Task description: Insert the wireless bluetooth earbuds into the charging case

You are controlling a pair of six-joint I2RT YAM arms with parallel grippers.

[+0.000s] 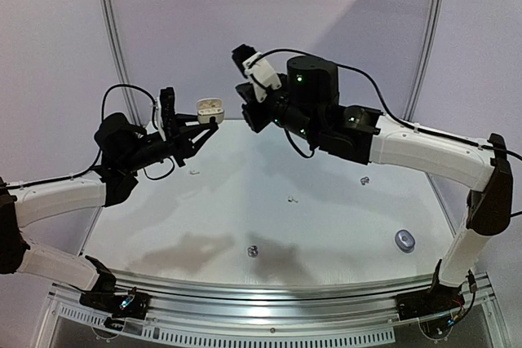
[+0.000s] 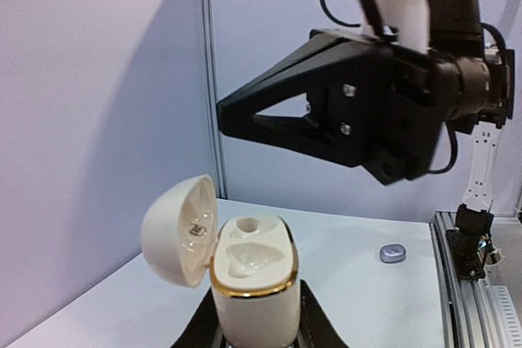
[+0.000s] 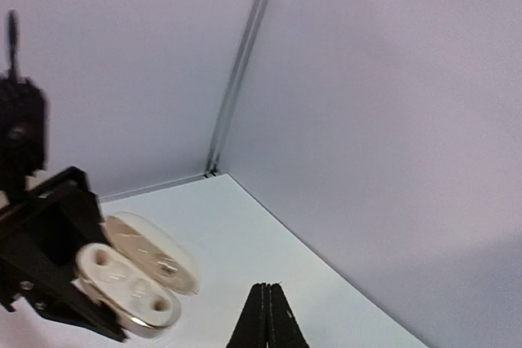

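My left gripper (image 1: 210,129) is shut on the white charging case (image 1: 210,110), holding it up above the table with the lid open. In the left wrist view the case (image 2: 253,262) has a gold rim and its earbud hollows look empty. My right gripper is shut with nothing between its fingertips. It hovers to the right of the case and apart from it. A small white earbud (image 1: 292,199) lies on the table below the right arm. Another small white piece, likely an earbud (image 1: 194,172), lies farther left.
A grey-blue oval object (image 1: 404,240) sits at the right of the table (image 1: 342,242). Small shiny clusters lie at the front middle (image 1: 253,251) and right back (image 1: 364,180). Much of the white surface is bare.
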